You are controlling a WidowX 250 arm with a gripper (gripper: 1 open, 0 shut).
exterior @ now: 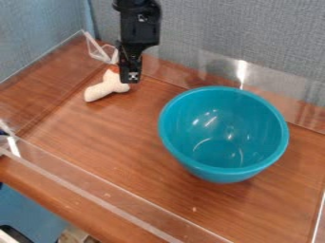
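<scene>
My black gripper (pixel 129 74) hangs at the back left, just above and right of a small pale object (pixel 105 90) with an orange tip, which lies on the wooden table. The gripper looks shut, with nothing visible between its fingers. A large teal bowl (pixel 223 133) stands on the right half of the table.
Grey padded walls (pixel 241 38) close off the back and left. A clear plastic piece lies behind the gripper. The table (pixel 127 161) is clear at front left and in the middle; clear strips run along its edges.
</scene>
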